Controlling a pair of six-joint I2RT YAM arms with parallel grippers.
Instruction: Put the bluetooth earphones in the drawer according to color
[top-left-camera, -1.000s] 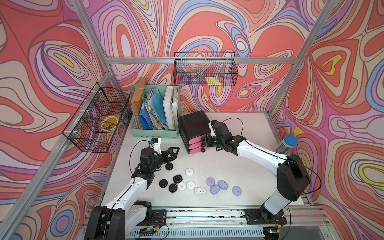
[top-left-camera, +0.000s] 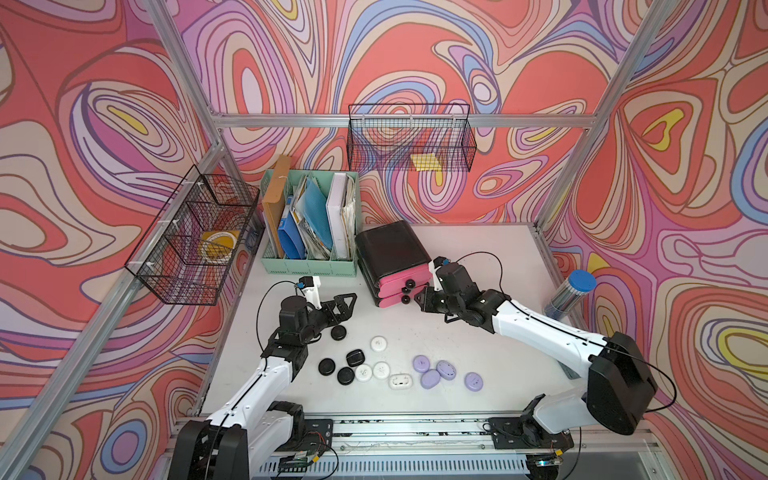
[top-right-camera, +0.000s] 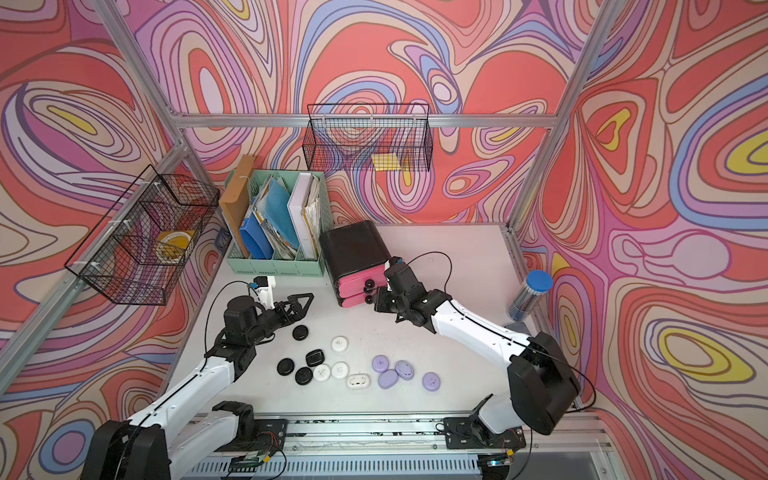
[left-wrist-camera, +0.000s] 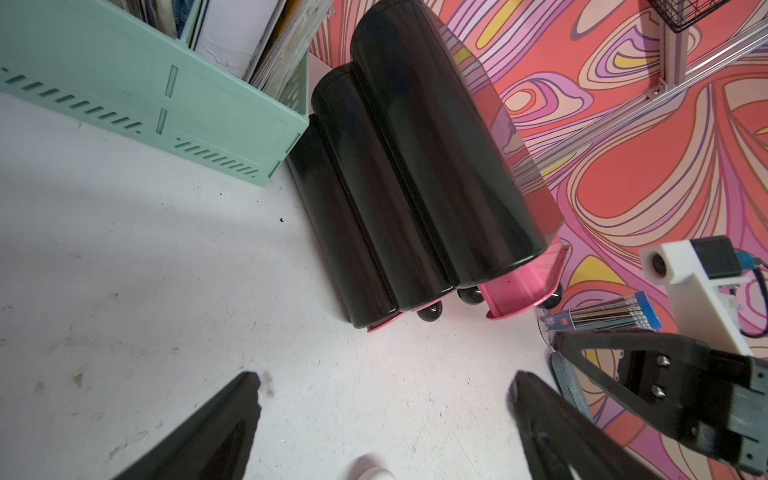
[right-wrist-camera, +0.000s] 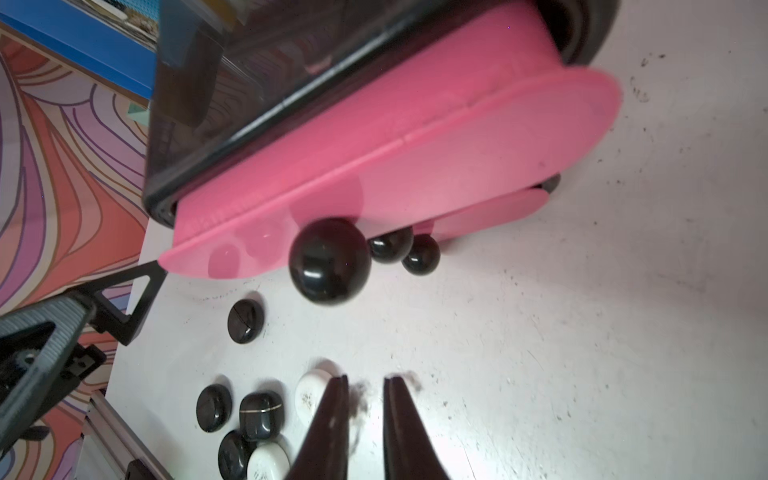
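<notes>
The black cabinet (top-left-camera: 390, 244) has pink drawers with black knobs; its top drawer (right-wrist-camera: 432, 152) is pulled slightly out, knob (right-wrist-camera: 329, 260) facing my right gripper. That gripper has its fingers close together just short of the knob, with nothing visible between them. My left gripper stands open left of the cabinet. On the table lie black earphone cases (top-left-camera: 326, 366), white cases (top-left-camera: 378, 343) and purple cases (top-left-camera: 473, 381), several of each, in groups along the front.
A green file crate (top-left-camera: 308, 265) touches the cabinet's left side. Wire baskets (top-left-camera: 412, 136) hang behind and at left. A tall container with blue lid (top-left-camera: 582, 281) stands at the right edge. Table space right of the cabinet is clear.
My right gripper has moved right, away from the cabinet front, and the top drawer appears further out. The left arm and the cases are practically unchanged.
</notes>
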